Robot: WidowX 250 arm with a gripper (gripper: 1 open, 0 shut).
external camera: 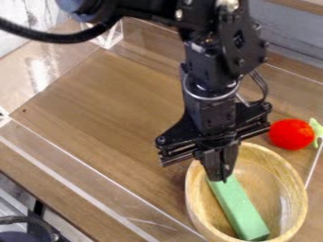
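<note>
My black gripper [220,166] points down over a pale wooden bowl [197,203] at the lower right. A light green bar [240,210] lies tilted inside the bowl, its upper end just under my fingertips. Whether the fingers are open or shut, or touch the bar, is unclear.
A red tomato [292,133] lies right of the gripper, beside a pale green item [315,128]. The wooden table [94,109] is clear on the left and middle. Transparent edging runs along its lower left, with metal parts beyond.
</note>
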